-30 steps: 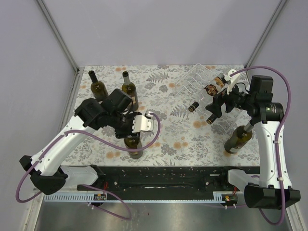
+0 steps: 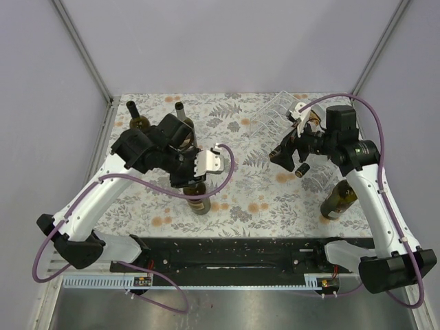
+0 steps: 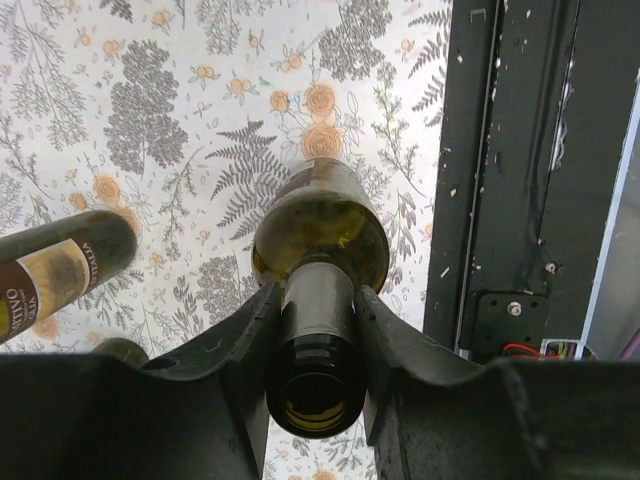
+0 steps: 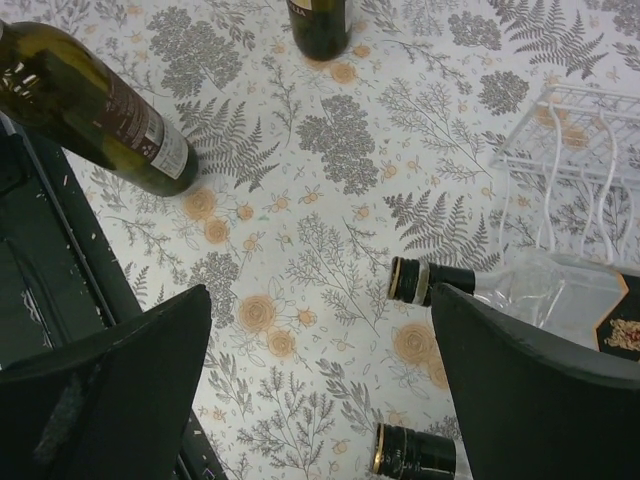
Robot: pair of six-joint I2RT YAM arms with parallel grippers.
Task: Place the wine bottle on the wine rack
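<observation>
My left gripper is shut on the neck of an upright dark-green wine bottle [image 3: 318, 235], near the front-left of the table. The white wire wine rack [image 2: 271, 108] stands at the back right, with several bottles lying in it, their capped necks [image 4: 420, 281] pointing toward the front left. My right gripper [image 2: 285, 155] hangs open over the rack's front-left side, with nothing seen held between its fingers.
Two upright bottles [image 2: 137, 122] stand at the back left, and another bottle [image 2: 338, 201] stands at the front right. The flowered table top [image 2: 240, 192] is clear in the middle.
My right gripper has moved left across the rack. The left arm, with the bottle in its grip, has shifted slightly right and up in the top view.
</observation>
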